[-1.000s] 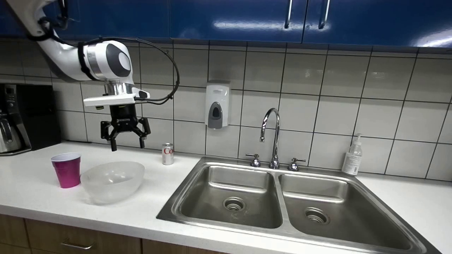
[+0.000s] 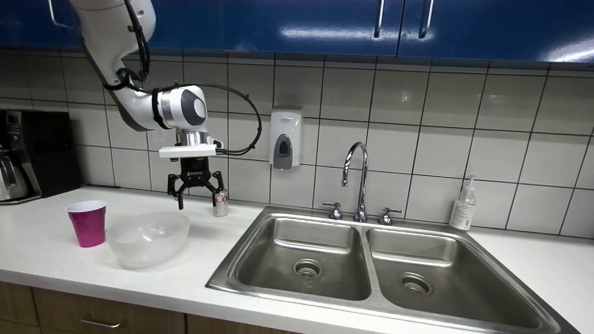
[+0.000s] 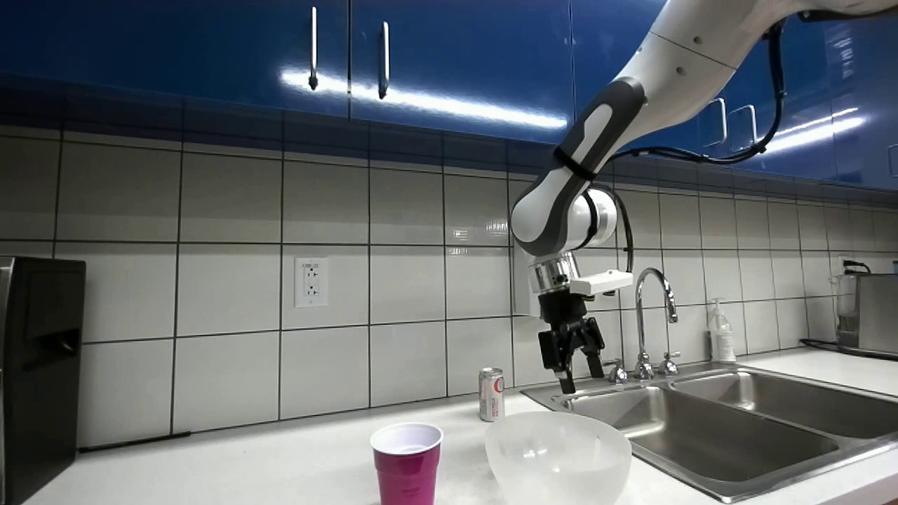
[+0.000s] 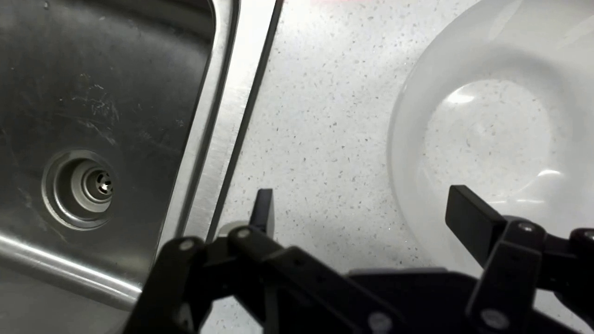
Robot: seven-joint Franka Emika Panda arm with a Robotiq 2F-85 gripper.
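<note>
My gripper (image 2: 197, 203) is open and empty, hanging above the counter between the bowl and the back wall. Behind its right finger in exterior view 1 stands a silver soda can (image 2: 221, 206), upright and partly covered. In exterior view 2 the can (image 3: 492, 395) shows fully, left of the gripper. A frosted translucent bowl (image 2: 149, 245) sits on the counter, nearer the front; the wrist view has the bowl (image 4: 409, 150) at the right, under one finger. A magenta cup (image 2: 89, 225) with a white inside stands upright left of the bowl.
A double steel sink (image 2: 245, 250) with a tall faucet (image 2: 364, 178) lies to the right. A black coffee maker (image 2: 41, 153) stands at far left. Blue cabinets (image 2: 312, 28) hang overhead. Bare counter separates bowl and sink.
My gripper has moved right and slightly down in exterior view 1, and its right finger now overlaps the can from this angle. It remains open. Bowl, cup and can have not moved.
</note>
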